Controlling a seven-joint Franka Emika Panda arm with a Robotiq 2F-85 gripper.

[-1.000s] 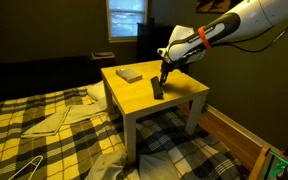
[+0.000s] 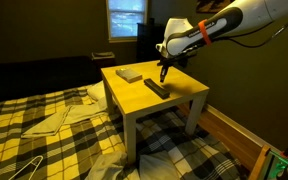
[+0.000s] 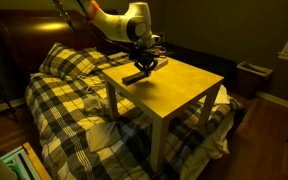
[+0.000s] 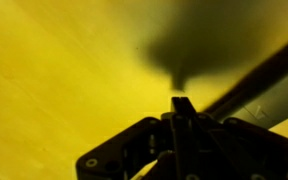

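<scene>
A long dark block (image 2: 157, 89) lies flat on the pale wooden table (image 2: 134, 101), near its front edge. My gripper (image 2: 163, 78) points down just above and behind that block, clear of the tabletop. In the wrist view the gripper has its fingertips together, with nothing showing between them. There the dark block (image 4: 271, 82) runs diagonally along the right side, beside the fingers, and a shadow falls on the wood ahead. From the other side, the block (image 3: 134, 77) shows at the table's edge below the arm.
A shallow grey box (image 2: 129, 75) sits toward the table's far left. Much of the tabletop is bare. A bed with a plaid cover (image 2: 44, 130) and pillows stands beside the table.
The dark block stood tilted up a second ago, and now lies flat on the table. My gripper has since risen a little off the tabletop beside it.
</scene>
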